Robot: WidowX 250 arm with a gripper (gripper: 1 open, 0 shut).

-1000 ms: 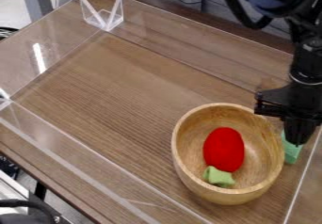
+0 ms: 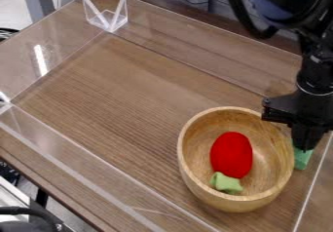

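Note:
My black gripper (image 2: 305, 132) reaches down from the top right, just right of a wooden bowl (image 2: 198, 143). Its fingers look shut, and a green object (image 2: 302, 158) lies on the table directly below them; whether they touch it is unclear. Inside the bowl are a red oval object (image 2: 231, 154) and a small light green piece (image 2: 225, 183).
The wooden table (image 2: 111, 95) is clear across its middle and left. A clear plastic holder (image 2: 107, 13) stands near the back left. Dark cables lie off the table at the lower left.
The gripper has shifted very slightly beside the bowl; the objects look unchanged.

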